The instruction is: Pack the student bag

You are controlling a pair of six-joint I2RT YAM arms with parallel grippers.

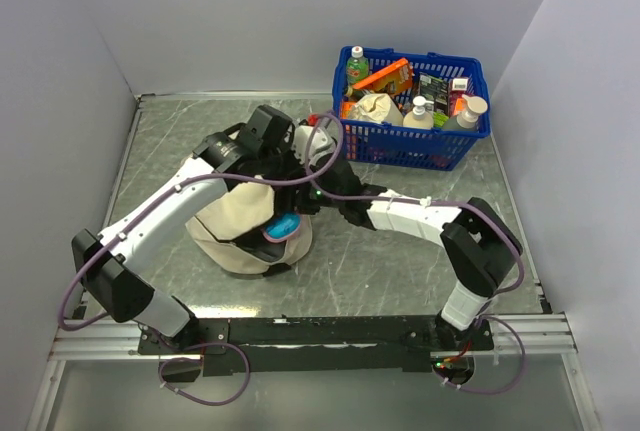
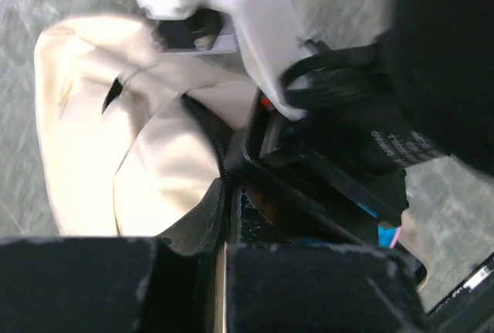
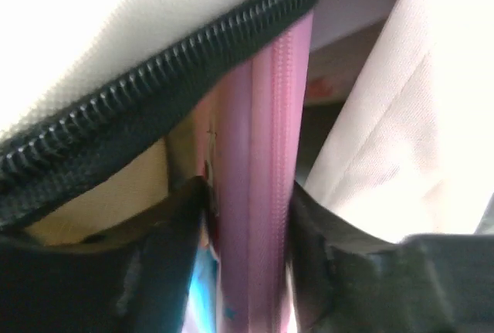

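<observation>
A beige bag point(image 1: 230, 219) with dark zipper edges lies under my arms, left of centre in the top view. My left gripper is shut on the bag's black zipper edge point(image 2: 210, 134), beside the opening. A pink case with a blue patch point(image 1: 282, 227) sits largely inside the bag's mouth. In the right wrist view, the fingers of my right gripper stand on either side of the pink case point(image 3: 262, 140); blur hides whether they press on it. A zipper edge point(image 3: 162, 86) of the bag crosses over the case there.
A blue basket point(image 1: 400, 146) at the back right holds bottles, an orange box point(image 1: 388, 77) and other packages. Bare grey tabletop point(image 1: 380, 261) lies right of the bag. The two grippers are very close together over the bag's opening.
</observation>
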